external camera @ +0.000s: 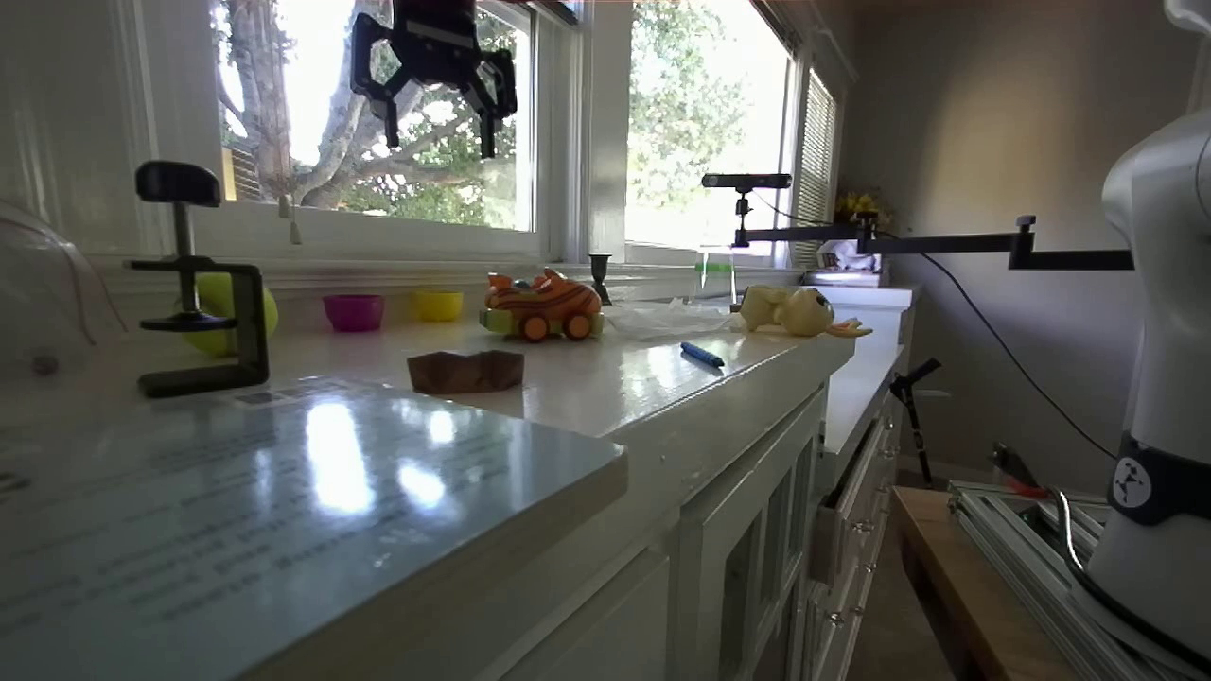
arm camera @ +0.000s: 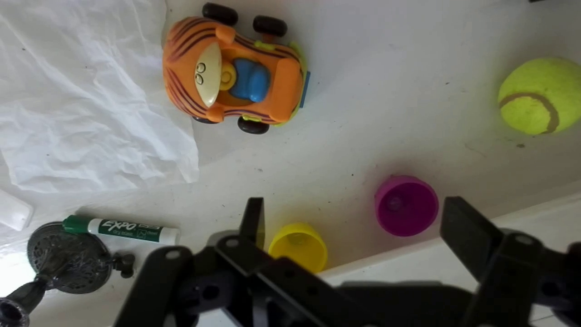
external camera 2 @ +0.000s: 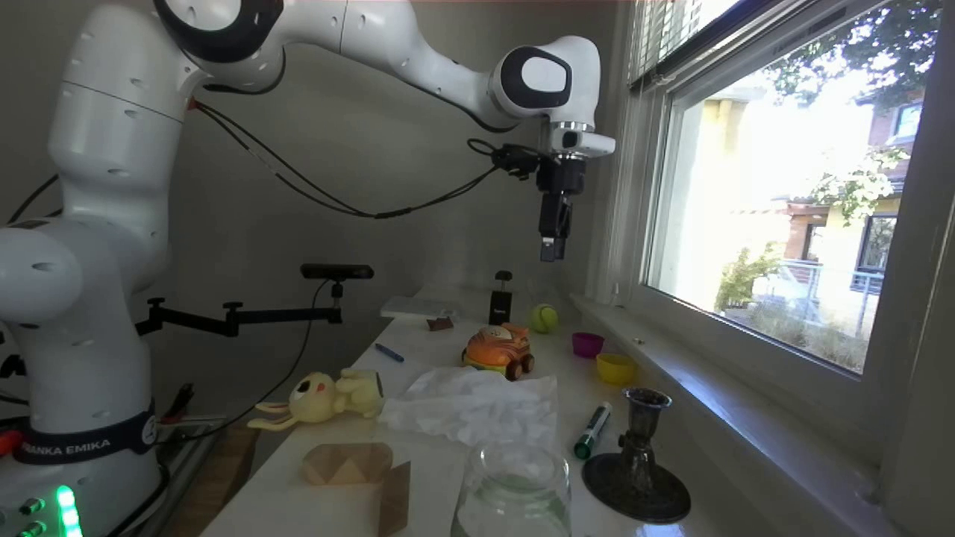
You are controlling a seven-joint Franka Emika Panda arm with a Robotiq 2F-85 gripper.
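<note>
High above the white counter, my gripper (external camera: 440, 146) stands open with nothing between its fingers. In the wrist view the gap between the fingertips spans a yellow cup (arm camera: 298, 248) and a magenta cup (arm camera: 406, 206), both far below on the counter by the window sill. An orange striped toy car (arm camera: 234, 76) sits farther in on the counter. To one side of it lies a yellow-green tennis ball (arm camera: 540, 96). A green Expo marker (arm camera: 128, 230) rests beside a dark metal candlestick (arm camera: 68, 256).
Crumpled white paper (external camera 2: 474, 403) covers mid-counter. A plush toy (external camera 2: 336, 397), a brown paper box (external camera 2: 349, 464) and a glass jar (external camera 2: 515, 492) stand nearer that camera. A black clamp (external camera: 199, 284) rises at the far end. A blue pen (external camera: 701, 356) lies near the front edge.
</note>
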